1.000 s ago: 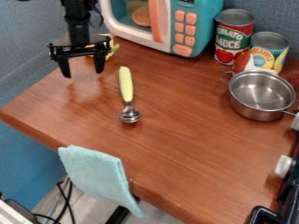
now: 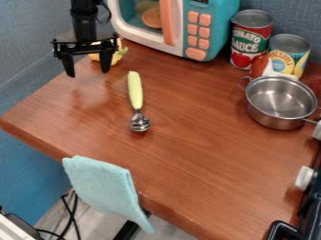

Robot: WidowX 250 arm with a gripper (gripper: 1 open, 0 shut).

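Observation:
My black gripper (image 2: 86,62) hangs over the back left corner of the wooden table, its two fingers apart and pointing down, with nothing visible between them. Just behind it is a small yellow object (image 2: 118,52), partly hidden by the gripper. To the right and in front of it, an ice cream scoop (image 2: 135,94) with a pale yellow handle lies with its metal head toward the front edge.
A toy microwave (image 2: 201,28) stands at the back, with two cans (image 2: 249,39) and a steel pot (image 2: 279,101) to its right. A light blue cloth (image 2: 107,187) hangs at the front edge. The table's middle is clear.
My gripper has risen slightly over the last second. The objects on the table have not moved.

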